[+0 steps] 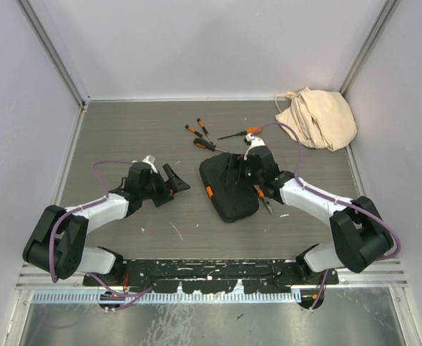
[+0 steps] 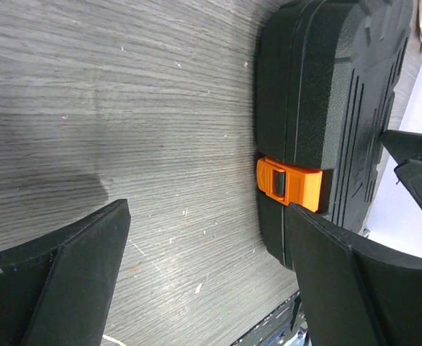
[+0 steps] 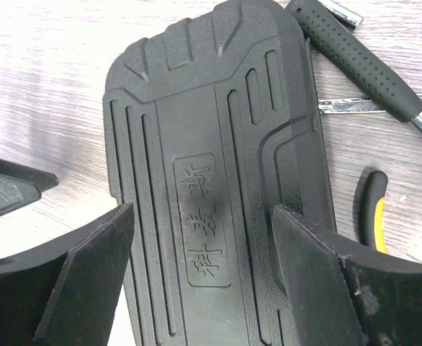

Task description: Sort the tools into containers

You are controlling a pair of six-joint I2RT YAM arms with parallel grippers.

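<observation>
A black tool case point(image 1: 229, 202) with orange latch point(image 2: 289, 184) lies closed in mid-table. Above it my right gripper point(image 1: 243, 169) stands open over the lid point(image 3: 204, 216), nothing seen between its fingers. Left of the case my left gripper point(image 1: 169, 187) is open over bare table. Screwdrivers point(image 1: 207, 144) and small orange-handled tools point(image 1: 194, 130) lie behind the case; pliers point(image 3: 373, 209) and a hammer-like tool with black grip point(image 3: 355, 61) lie along its right side, partly hidden in the top view.
A beige cloth bag point(image 1: 315, 119) lies at the back right. Walls bound the table left, right and back. The left part of the table point(image 1: 110, 144) is clear.
</observation>
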